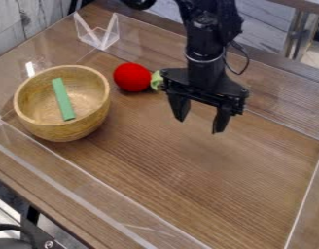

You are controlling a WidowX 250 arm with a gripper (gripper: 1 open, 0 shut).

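Note:
My black gripper (pixel 198 107) hangs over the middle of the table, its two fingers spread apart and reaching down toward the wood, with nothing visible between them. A red ball (pixel 131 76) lies to the left behind it, and a green object (pixel 157 82), partly hidden by the arm, is just right of the ball.
A wooden bowl (pixel 90 117) with a green stick (pixel 63 97) in it stands at the left. A clear plastic container (pixel 97 29) is at the back left. The table (pixel 189 190) is clear in front and to the right.

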